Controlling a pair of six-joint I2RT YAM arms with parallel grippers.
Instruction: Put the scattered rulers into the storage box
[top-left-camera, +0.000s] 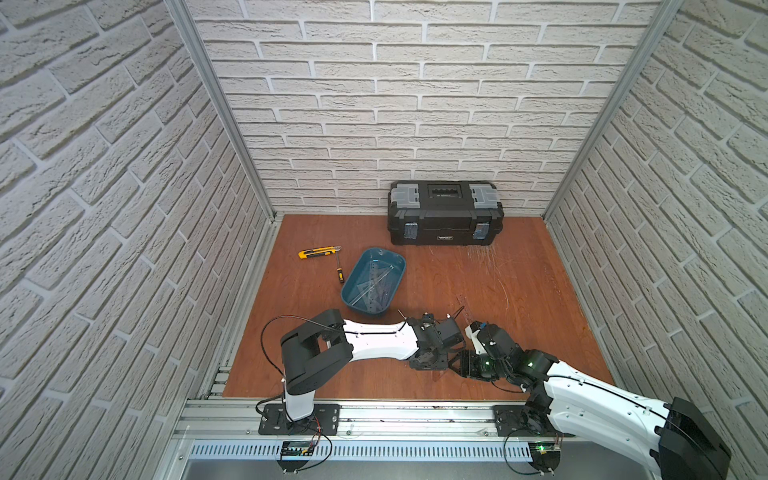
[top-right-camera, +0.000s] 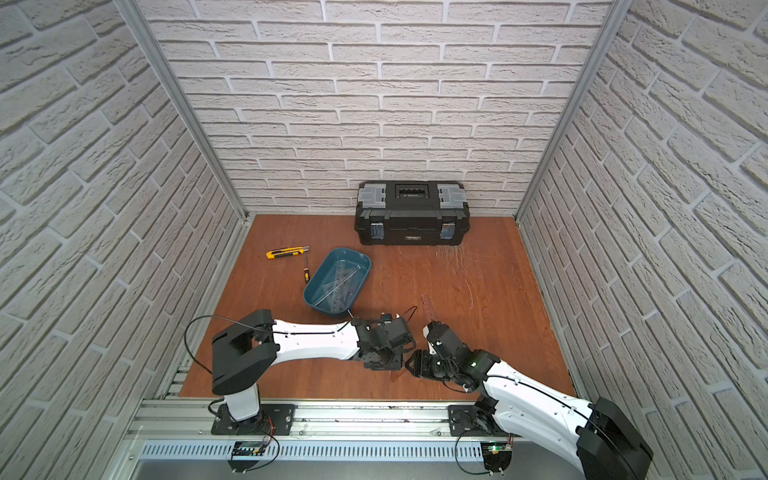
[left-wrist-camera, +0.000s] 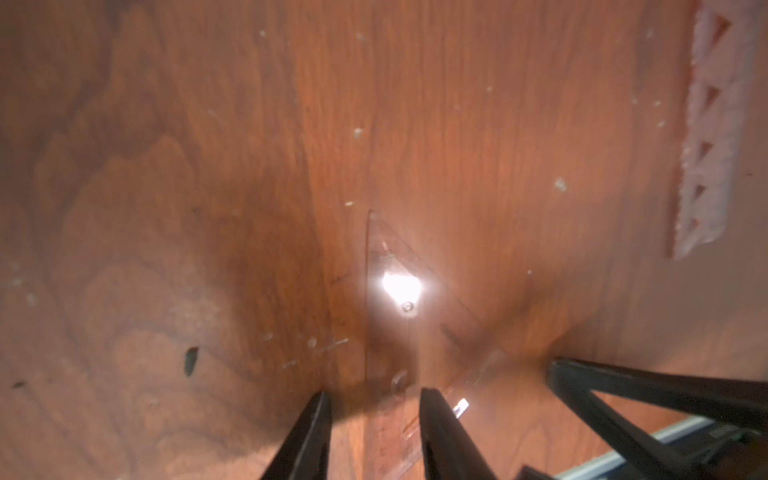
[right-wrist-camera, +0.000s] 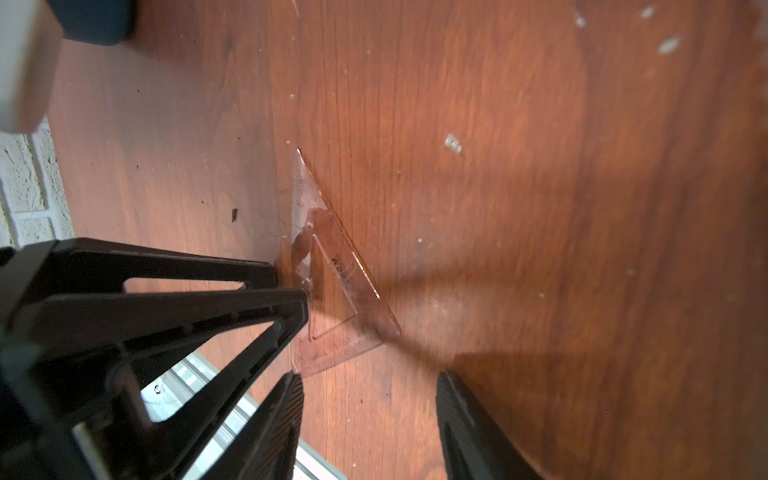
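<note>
A clear triangular ruler (right-wrist-camera: 364, 296) lies flat on the wooden table. My left gripper is low over one end of it, its fingers apart on either side in the left wrist view; whether they touch it I cannot tell. My right gripper stands close by with its fingers spread and only bare table visible between them. A pinkish ruler with triangular cut-outs (left-wrist-camera: 712, 136) rests farther out on the table. The blue storage box (top-left-camera: 346, 296) sits left of centre, with several clear rulers (top-left-camera: 374, 284) inside.
Behind the box is a black toolbox (top-left-camera: 445, 212) against the wall. A yellow cutter (top-left-camera: 318, 252) and a small screwdriver (top-left-camera: 340, 275) lie left of the box. The two grippers are very near each other. Table to the right is mostly open.
</note>
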